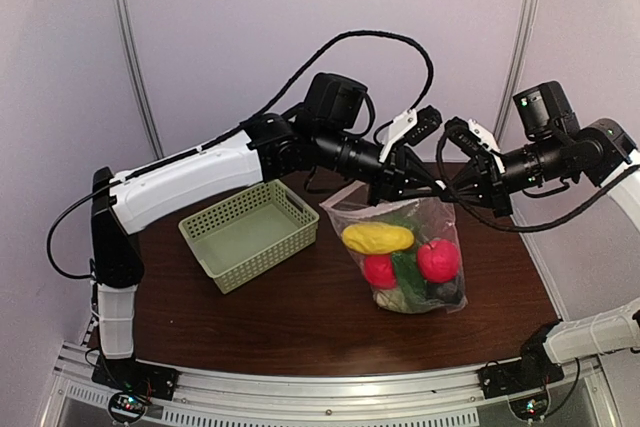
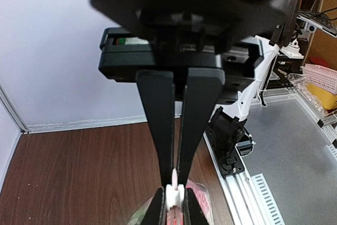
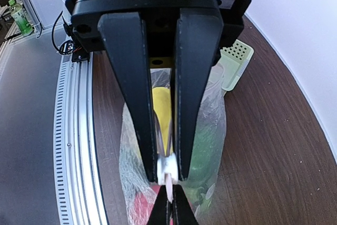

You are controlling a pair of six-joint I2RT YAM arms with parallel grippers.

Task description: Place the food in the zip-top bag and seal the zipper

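The clear zip top bag (image 1: 355, 205) hangs beneath my grippers, its lower part near the table. Inside show a yellow food piece (image 1: 378, 238), a red round one (image 1: 438, 260), another red one (image 1: 378, 270), a green piece and a dark one. At the bag's upper right edge, my left gripper is shut on the bag's top edge, with a small white piece at its fingertips. Close beside it, my right gripper is shut, a thin pinkish strip of the bag's edge running between its fingers. Whether the zipper is closed cannot be made out.
An empty pale green basket (image 1: 250, 237) stands left of the bag, beneath the left arm. The brown table (image 1: 290, 332) is clear in front and at the right. Both arms meet closely above the bag.
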